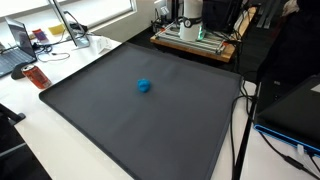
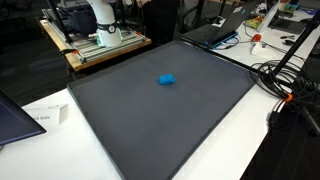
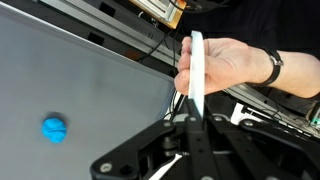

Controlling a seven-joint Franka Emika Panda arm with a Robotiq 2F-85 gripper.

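Observation:
A small blue object point(image 1: 143, 86) lies alone on the dark grey mat point(image 1: 120, 125). It also shows on the mat in exterior view 2 point(image 2: 166, 79) and at the left of the wrist view point(image 3: 54, 129). My gripper appears shut, in the wrist view only. A long white strip-like thing point(image 3: 198, 65) runs up from its fingertips, in front of a person's open hand point(image 3: 228, 64). Whether the fingers pinch its lower end, I cannot tell.
The person's arm reaches in from the right of the wrist view. An orange-red can point(image 1: 37, 77) stands beside the mat's left edge, near a laptop point(image 1: 14, 57). Cables point(image 2: 285, 90) lie beyond the mat on the right in exterior view 2. Most of the mat is bare.

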